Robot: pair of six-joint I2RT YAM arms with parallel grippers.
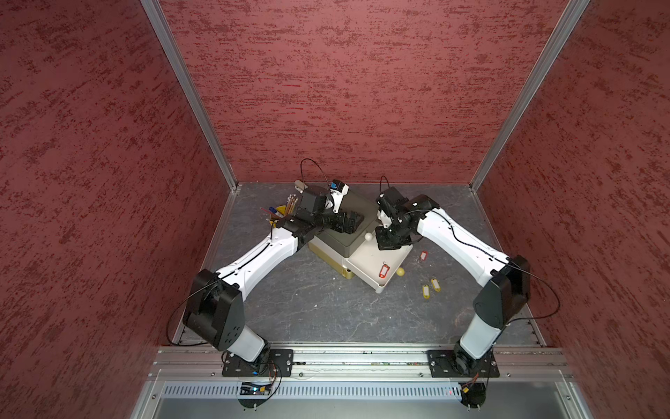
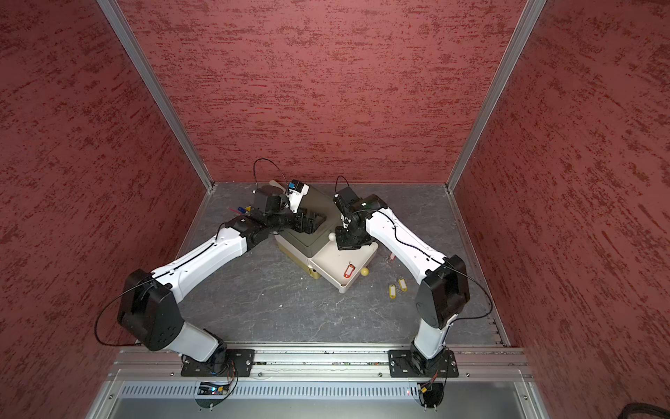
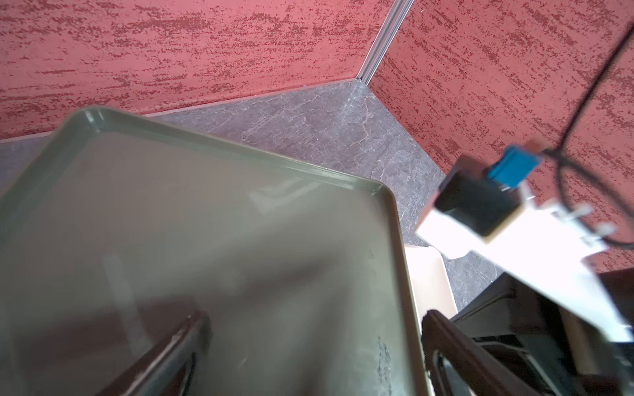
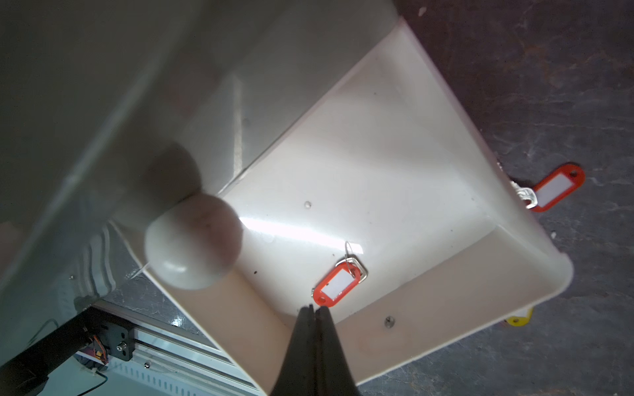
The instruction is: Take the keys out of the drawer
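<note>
Keys with a red tag (image 4: 337, 283) lie on the floor of the pulled-out white drawer (image 4: 389, 145), near its front corner. My right gripper is shut, its fingertips bare, and hangs above the drawer. In the right wrist view the tag shows just beyond the tips, apart from them. The left gripper stands open over the dark green top of the drawer box (image 3: 218, 217), with its fingers spread wide and nothing held between them.
Beside the drawer, on the grey table, lie another red-tagged key set (image 4: 553, 189) and yellow-tagged keys (image 1: 425, 291). A round white knob (image 4: 193, 241) sits at the drawer's inner side. The table's front is mostly clear.
</note>
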